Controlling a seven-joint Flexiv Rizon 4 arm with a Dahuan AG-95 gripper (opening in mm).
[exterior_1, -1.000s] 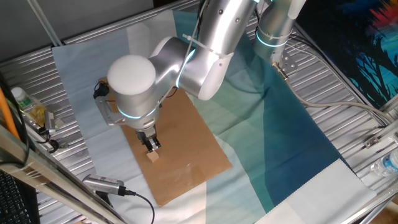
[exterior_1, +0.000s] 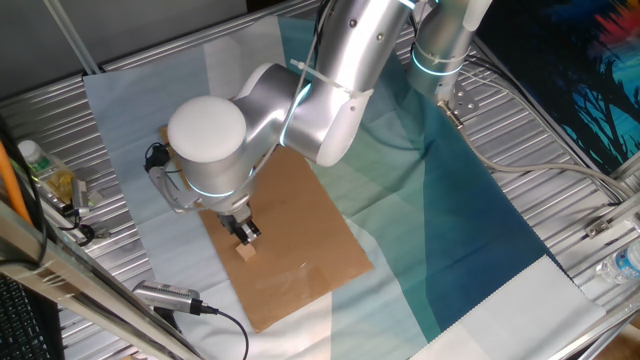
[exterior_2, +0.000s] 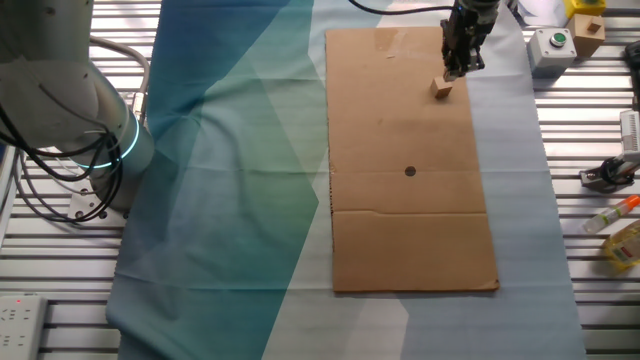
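Note:
A small wooden block (exterior_1: 247, 252) lies on the brown cardboard sheet (exterior_1: 300, 235), near its left edge in exterior view 1. The same block (exterior_2: 440, 88) shows in exterior view 2 towards the top right of the cardboard (exterior_2: 400, 250). My dark gripper (exterior_1: 249, 236) points down close beside the block. From the other side, the gripper (exterior_2: 458, 74) appears at the top, its tips just above and to the right of the block. Whether they touch it is unclear, and the gap between the fingers is too small to make out.
A black round mark (exterior_2: 410, 171) is on the cardboard. A silver cylindrical device (exterior_1: 167, 296) with a cable stands near the cardboard's left side. A grey button box (exterior_2: 551, 50) and bottles line the far right. Most of the cardboard is clear.
The arm's wrist has shifted and tilted a little, down and left. The gripper tips have moved only slightly beside the block. The block appears unmoved.

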